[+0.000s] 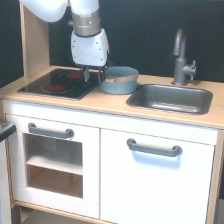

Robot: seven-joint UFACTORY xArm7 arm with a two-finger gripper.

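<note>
A blue-grey pot [121, 85] sits on the counter between the stove and the sink. My gripper [94, 77] points down at the pot's left side, over the right edge of the black stove [58, 84]. Its two dark fingers look spread apart, and nothing clear shows between them. The right finger is at or very near the pot's left rim; whether they touch is hard to make out.
Right of the pot lies a metal sink [171, 98] with a tall grey faucet [181, 60] behind it. Wooden counter [112, 106] runs clear along the front. Below are a white cabinet door [155, 180] and an oven door with a grey handle [50, 132].
</note>
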